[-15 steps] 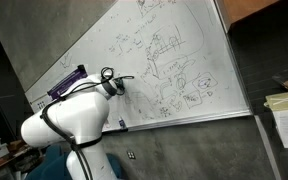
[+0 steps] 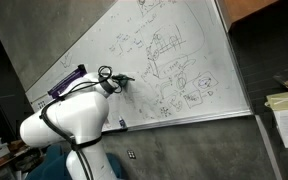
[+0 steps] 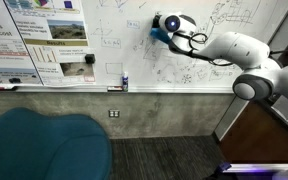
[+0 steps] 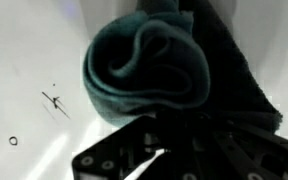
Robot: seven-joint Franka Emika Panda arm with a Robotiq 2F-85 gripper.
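Note:
In the wrist view a dark teal cloth (image 4: 149,65) is bunched into folds, and my gripper is shut on it. The whiteboard (image 4: 29,60) fills the background there, with a few black marks on its left part. From the second exterior view, the blue cloth (image 3: 161,37) lies against or very close to the whiteboard (image 3: 124,45); contact cannot be told for sure. Black drawings cover much of the whiteboard (image 2: 174,60) in the first exterior view, where the gripper (image 2: 122,80) is small and partly hidden by the arm. The fingertips are buried behind the cloth.
A marker tray (image 3: 164,91) runs along the board's lower edge, with a small bottle (image 3: 125,83) standing on it. Posters (image 3: 54,50) cover the board's left side. A blue chair (image 3: 49,145) stands below. Open floor lies right of it.
At the gripper, the dark cloth shows a little more and sits slightly differently against the board. The arm's larger links look unmoved.

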